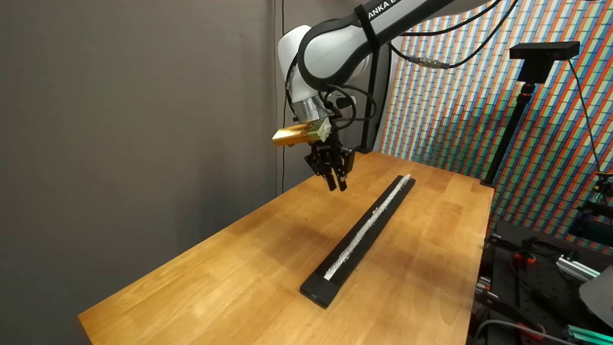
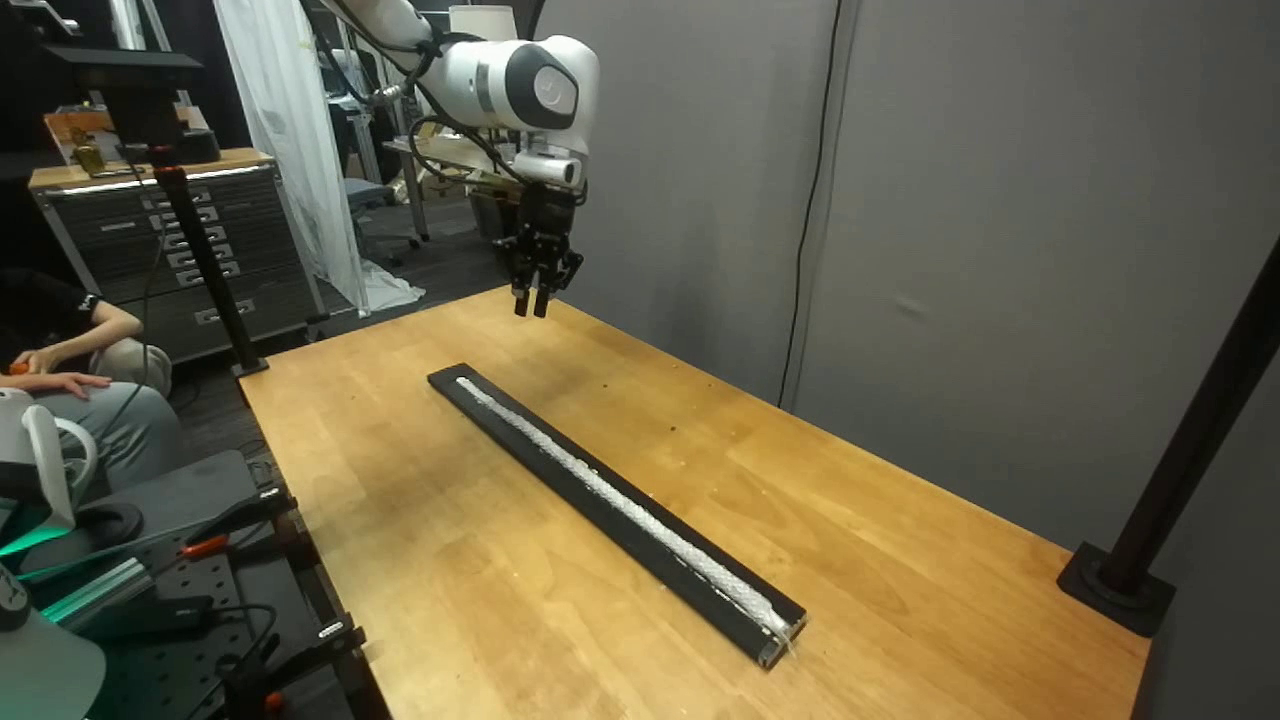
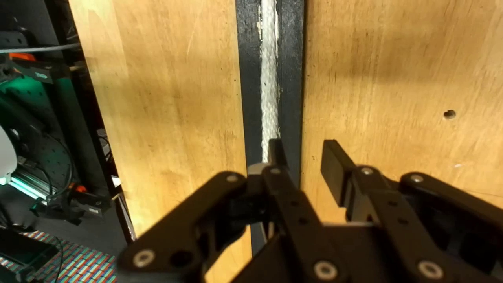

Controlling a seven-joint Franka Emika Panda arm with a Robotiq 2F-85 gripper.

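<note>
A long black channel bar (image 1: 325, 285) lies on the wooden table, with a white rope (image 1: 360, 235) running along its groove. In the second exterior view the rope (image 2: 600, 485) fills the groove, and loose strands show at the near end. Well above the table, beyond the bar on the wall side, hangs my gripper (image 1: 336, 182). From the wrist, its fingers (image 3: 337, 172) stand apart with nothing held between them. The left finger covers part of the rope (image 3: 269, 85) in that view.
A grey wall (image 1: 172, 115) borders one side of the table (image 1: 437, 258). Black posts (image 1: 511, 129) stand at the table's edges. On the other side is a dark cart (image 2: 240, 600) with tools. The table around the bar is clear.
</note>
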